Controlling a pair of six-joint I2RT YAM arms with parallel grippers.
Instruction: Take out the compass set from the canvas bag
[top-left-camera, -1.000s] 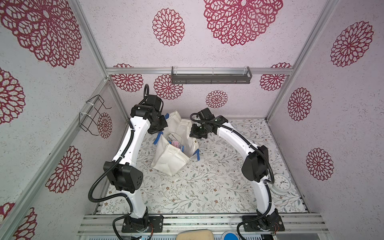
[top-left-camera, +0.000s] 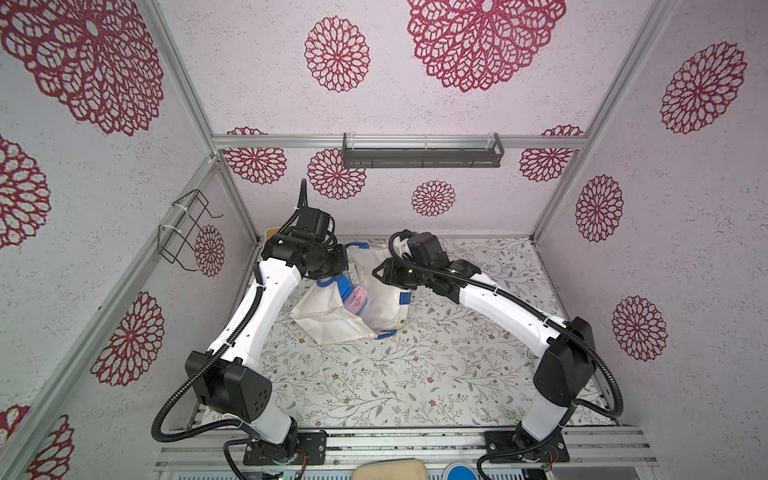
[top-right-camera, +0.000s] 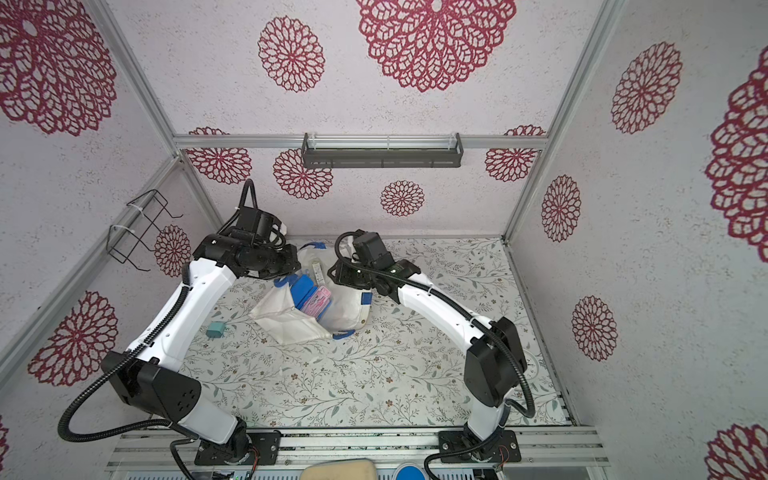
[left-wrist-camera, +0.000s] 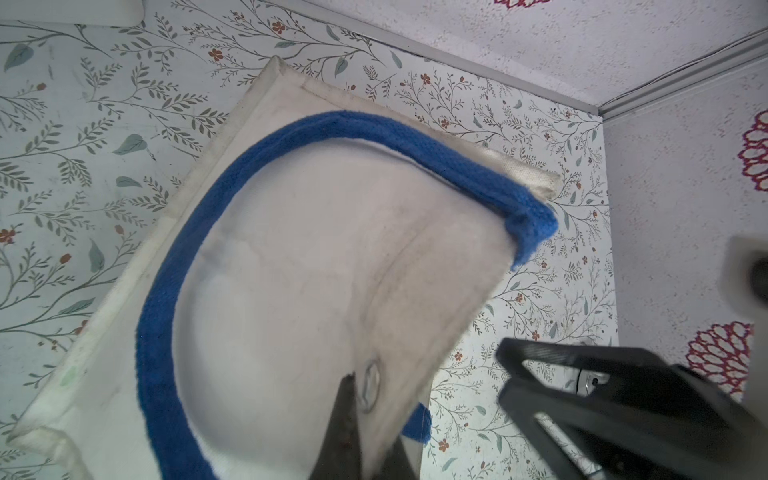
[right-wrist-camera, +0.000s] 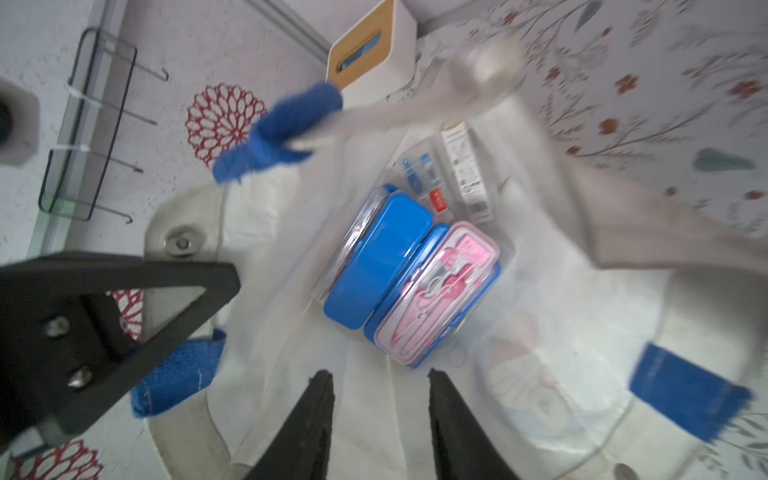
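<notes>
The white canvas bag (top-left-camera: 324, 316) with blue straps lies spread open. Inside, in the right wrist view, are a pink-lidded blue case (right-wrist-camera: 432, 296), a blue box (right-wrist-camera: 376, 264) and small packets (right-wrist-camera: 468, 168). Which one is the compass set is uncertain; the pink case shows tool shapes. My left gripper is shut on the thin edge of the bag, by its rim. My right gripper hangs open over the bag's interior, below the cases in that view, with nothing between its fingers.
A white-and-tan box (right-wrist-camera: 372, 48) stands behind the bag, and a teal object (top-right-camera: 215, 329) lies to its left. A wire rack (top-left-camera: 185, 228) is on the left wall, a grey shelf (top-left-camera: 420, 160) on the back one. The table's front is clear, but a round white object lies at its right.
The bag has spread wider, exposing the cases. My right gripper rose and shifted toward the front over the bag. My left gripper moved right and toward the front, rising a little from a second ago.
</notes>
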